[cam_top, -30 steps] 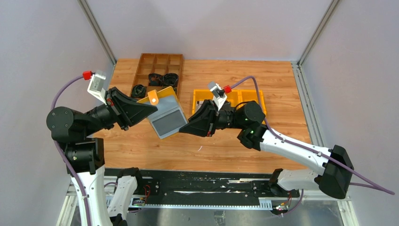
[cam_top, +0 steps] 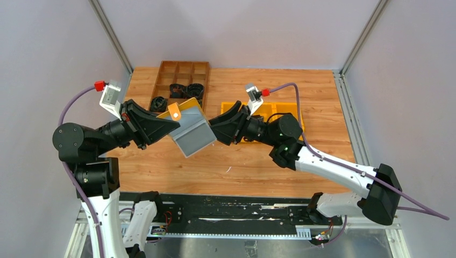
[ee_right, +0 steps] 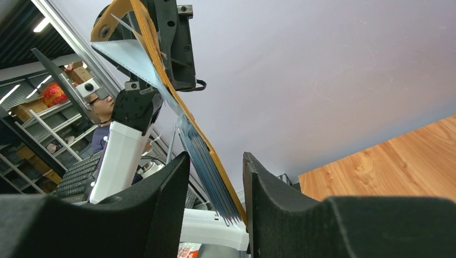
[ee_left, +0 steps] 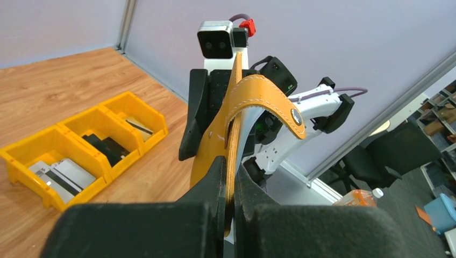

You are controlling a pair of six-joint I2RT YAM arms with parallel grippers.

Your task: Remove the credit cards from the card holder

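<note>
Above the table hangs a tan leather card holder [cam_top: 188, 128] with stacked translucent sleeves [ee_right: 207, 166]. My left gripper [cam_top: 176, 124] is shut on its left side; in the left wrist view the leather [ee_left: 231, 166] passes between the two fingers. The orange snap strap [ee_left: 263, 97] arches off the holder, unfastened. At the holder's right edge my right gripper stands open. The edge of the sleeves and leather shows between its parted fingers in the right wrist view; whether either finger touches them, I cannot tell. Which sleeves contain cards is not clear.
A yellow tray [ee_left: 80, 199] on the table has white cards [ee_left: 64, 177] in one compartment and dark flat items [ee_left: 107, 148] in another; the right arm partly covers it from above. A wooden divided box [cam_top: 166, 72] with black coiled items sits behind. The table front is clear.
My right gripper has shifted from the holder's lower right corner up along its right edge, and its fingers have spread. The left gripper and holder have barely moved.
</note>
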